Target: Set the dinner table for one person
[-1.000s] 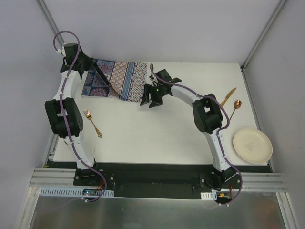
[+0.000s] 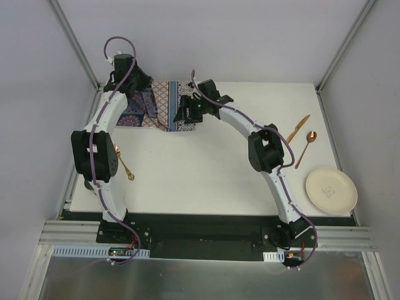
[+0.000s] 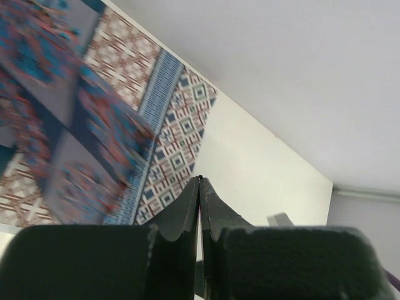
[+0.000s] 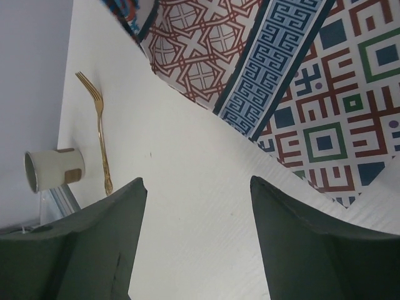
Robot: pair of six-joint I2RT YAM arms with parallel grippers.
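A patterned placemat (image 2: 172, 103) lies at the back left of the white table, its left part folded or lifted and blurred in the left wrist view (image 3: 106, 150). My left gripper is over that part, shut, with nothing clearly between its fingers. My right gripper stands open at the mat's near right corner, nothing between its fingers. A gold fork (image 2: 127, 167) lies left, near a mug (image 4: 50, 169) largely hidden in the top view. A gold knife (image 2: 297, 127), a spoon (image 2: 310, 137) and a cream plate (image 2: 331, 190) are at the right.
The middle and front of the table (image 2: 194, 175) are clear. Walls stand close behind and at both sides, and the two arms reach over the table from the front edge.
My left gripper has moved right along the back of the mat, whose folded part has shifted. My right gripper has moved left and slightly back, onto the mat's right part.
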